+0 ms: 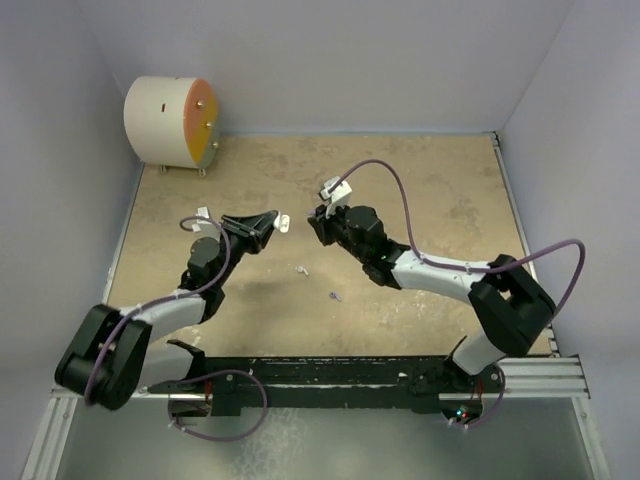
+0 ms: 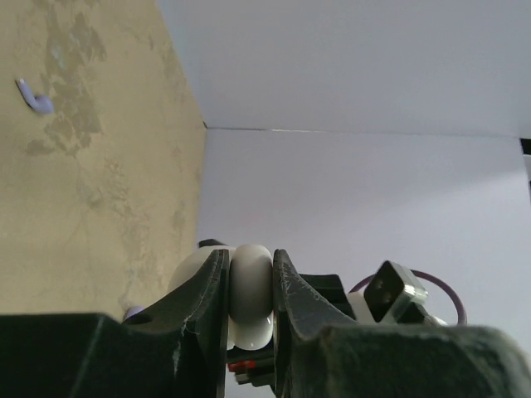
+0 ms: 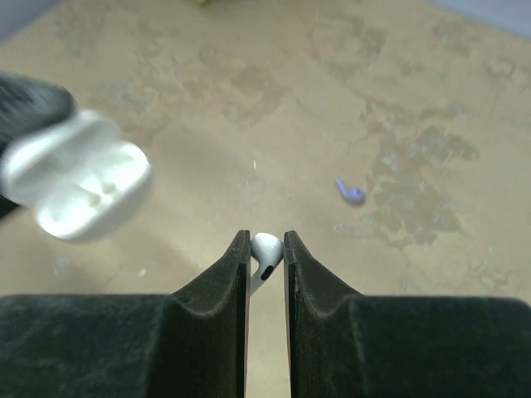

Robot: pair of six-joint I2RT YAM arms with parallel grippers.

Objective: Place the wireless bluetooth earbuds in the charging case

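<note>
The white charging case is held at the tips of my left gripper, which is shut on it; in the left wrist view the case sits between both fingers. Its lid stands open in the right wrist view, where the case shows at the left, blurred, with small holes inside. My right gripper is shut on a white earbud with a dark spot, apart from the case. On the table lie a white earbud and a purple earbud.
Another small purple piece shows beside the right gripper's tips, partly hidden. A white drum-shaped box with a coloured front stands at the back left. Bare table extends at the back right, and grey walls enclose the area.
</note>
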